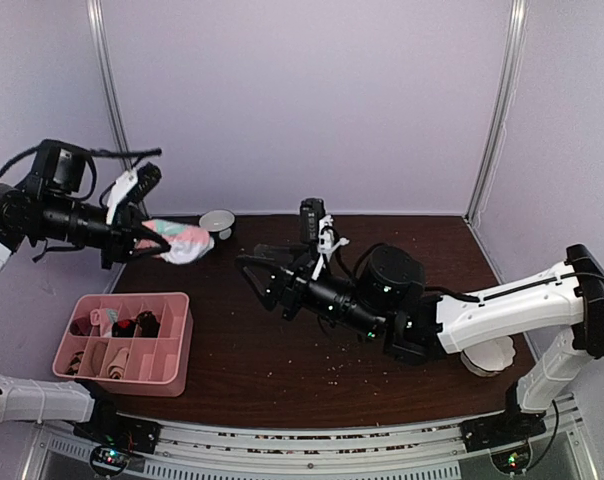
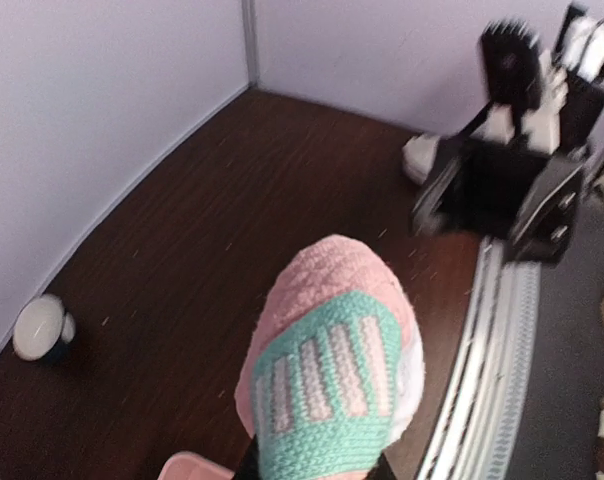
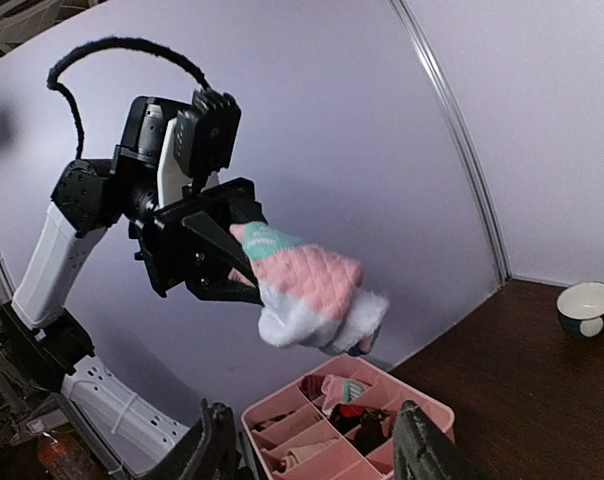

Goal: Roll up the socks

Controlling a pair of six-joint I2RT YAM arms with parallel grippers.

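A pink, white and mint-green sock bundle [image 1: 189, 243] hangs in the air at the upper left, with my left gripper [image 1: 162, 240] shut on one end. In the left wrist view the sock [image 2: 327, 350] fills the lower middle and hides most of the fingers. The right wrist view shows the sock [image 3: 317, 290] folded into a thick roll, its free end pointing away from the left gripper. Over the middle of the table, my right gripper [image 1: 254, 282] stands open and empty, apart from the sock. Its fingers [image 3: 410, 445] show spread at the bottom of the right wrist view.
A pink divided box [image 1: 172, 375] with several rolled socks sits at the table's front left, below the left arm. One bowl [image 1: 218, 222] stands at the back left, and a white bowl [image 1: 489, 355] at the right. Most of the tabletop [image 1: 252, 370] is bare.
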